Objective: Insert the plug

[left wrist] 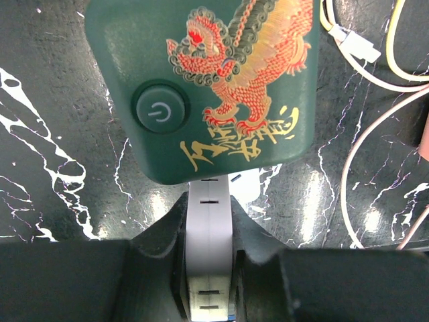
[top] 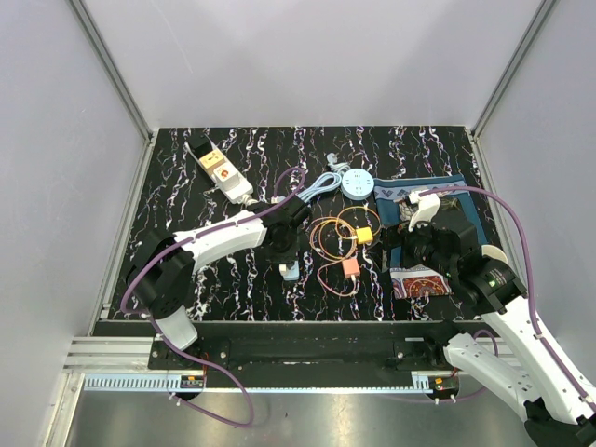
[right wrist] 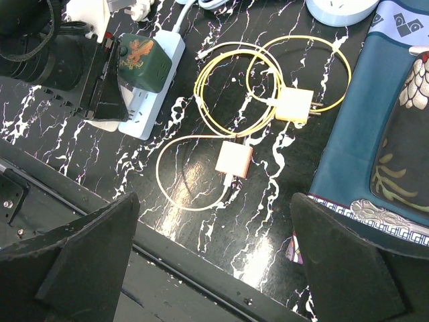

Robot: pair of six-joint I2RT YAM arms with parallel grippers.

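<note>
A white power strip (right wrist: 147,107) lies at the center front of the table, largely hidden by my left arm in the top view. My left gripper is shut on a white strip-shaped piece, apparently the power strip. A green charger cube with a red creature design sits just beyond the fingertips, on the strip in the right wrist view. My right gripper stands open over the cables, empty.
Coiled cables with a yellow block (top: 364,235) and a pink block (top: 350,266) lie mid-table. A second strip (top: 230,182) is at back left, a round white disc (top: 358,183) at back, a blue mat (top: 475,214) at right.
</note>
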